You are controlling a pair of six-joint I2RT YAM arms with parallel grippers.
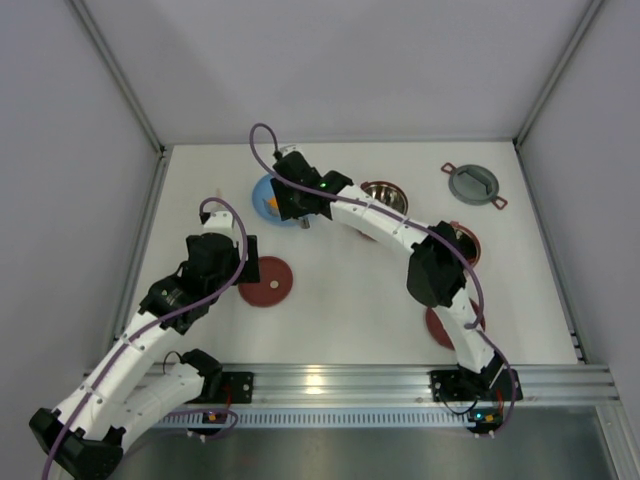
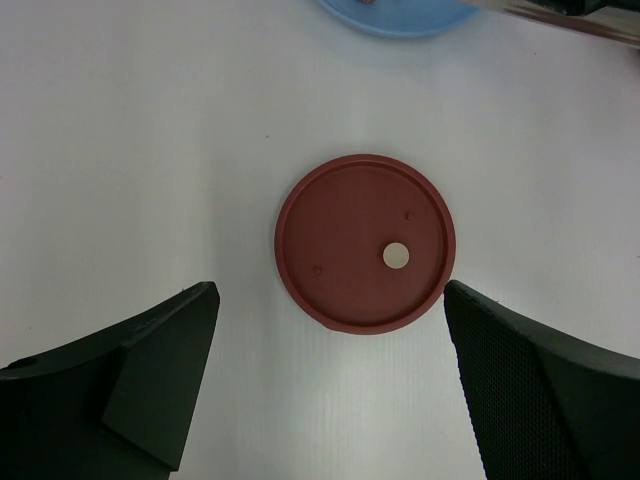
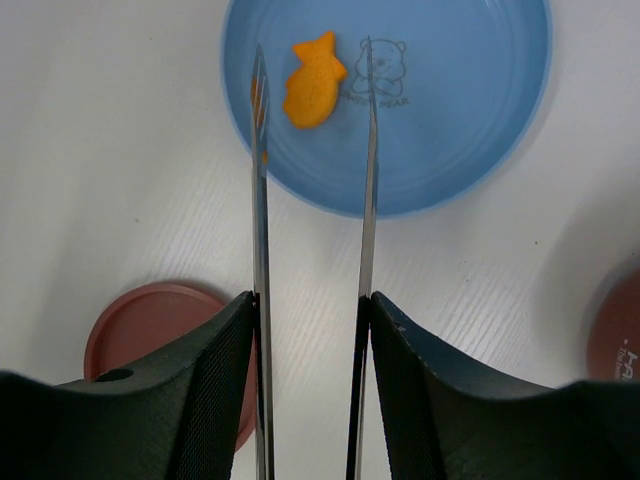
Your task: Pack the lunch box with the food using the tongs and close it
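Note:
A blue plate (image 3: 450,120) with an orange fish-shaped piece (image 3: 312,90) sits at the back left of the table. My right gripper is over it, holding a pair of long thin metal tongs open, one arm either side near the piece, with nothing gripped between them. My left gripper is open and empty above the table beside a red lid (image 2: 340,250) with a small pale disc. Steel-lined bowls (image 1: 390,195) stand at the back centre and right, partly hidden by my right arm.
A grey lid with red handles (image 1: 467,181) lies at the back right. Another red lid (image 1: 436,330) is at the front right under the right arm. The table's middle is clear.

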